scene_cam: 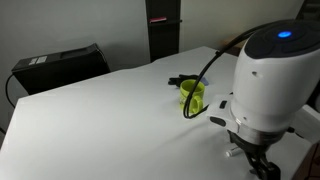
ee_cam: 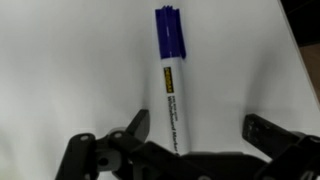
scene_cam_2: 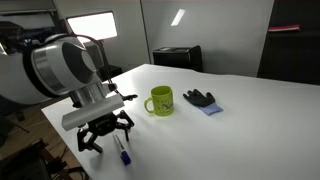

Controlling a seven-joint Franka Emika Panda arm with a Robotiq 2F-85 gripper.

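Note:
A white marker with a dark blue cap (ee_cam: 171, 35) lies on the white table. In the wrist view its white barrel (ee_cam: 174, 105) runs between the two spread fingers, nearer the left one, and its lower end is hidden by the gripper. My gripper is open, with clear space on both sides of the marker. Exterior view 2 has the gripper (scene_cam_2: 107, 137) low over the table, with the marker's capped end (scene_cam_2: 124, 157) sticking out towards the camera. Only a short piece of the marker (scene_cam: 235, 152) shows in exterior view 1.
A green mug (scene_cam_2: 160, 100) stands on the table beyond the gripper. Past it lie a black object (scene_cam_2: 201, 98) and a small blue item (scene_cam_2: 211, 109). A black box (scene_cam: 61, 68) sits at the far left of exterior view 1. Much of the tabletop is bare.

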